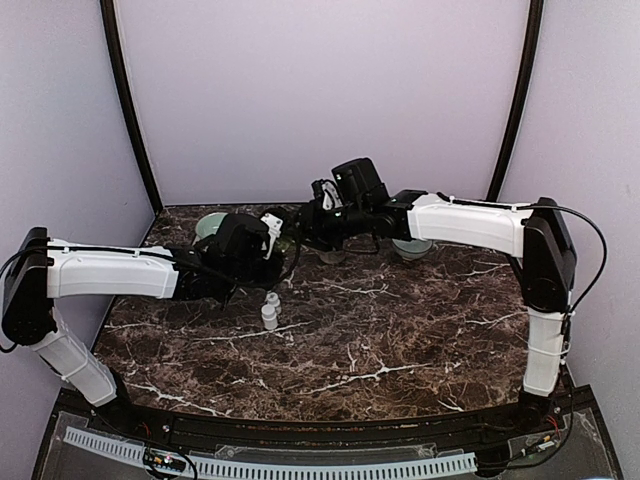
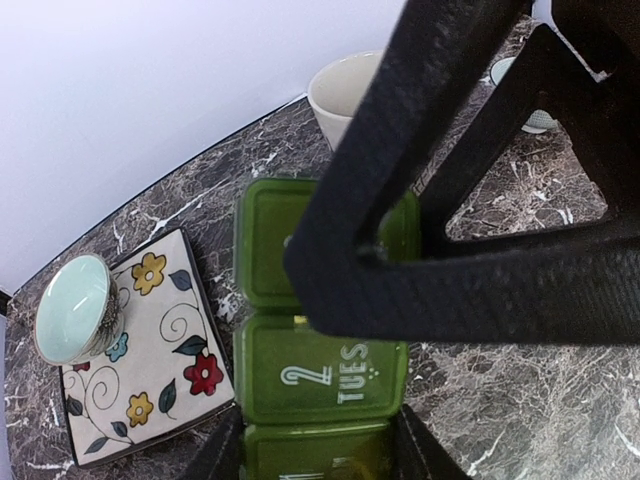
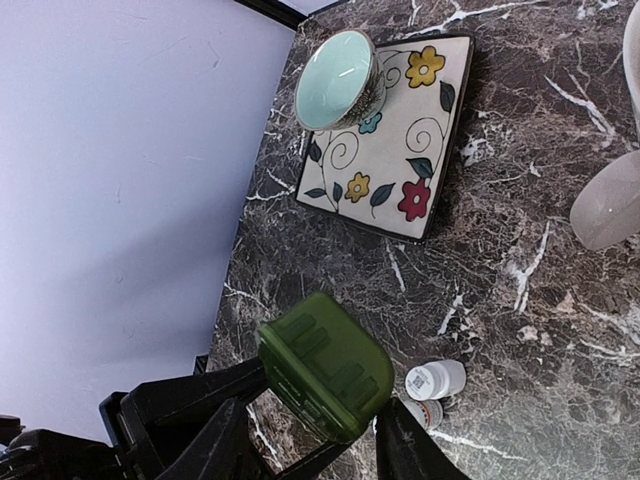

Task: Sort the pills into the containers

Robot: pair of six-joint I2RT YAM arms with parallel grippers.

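A green pill organizer (image 2: pixel 319 365) with "2 TUES" on one lid fills the centre of the left wrist view, held upright by my left gripper. The right gripper's black frame covers part of its upper end. In the top view both grippers meet above the back middle of the table, the left (image 1: pixel 275 250) and the right (image 1: pixel 305 225). The right wrist view shows one end of the organizer (image 3: pixel 325 360) by my right gripper's fingertips; whether these are closed on it is unclear. Two white bottles (image 3: pixel 436 377) stand on the table below.
A flowered square tray (image 3: pixel 380 170) holds a pale bowl (image 3: pixel 330 78) at the back left. A white cup (image 2: pixel 340 90) stands at the back, and another bowl (image 1: pixel 412 248) at the back right. The front of the marble table is clear.
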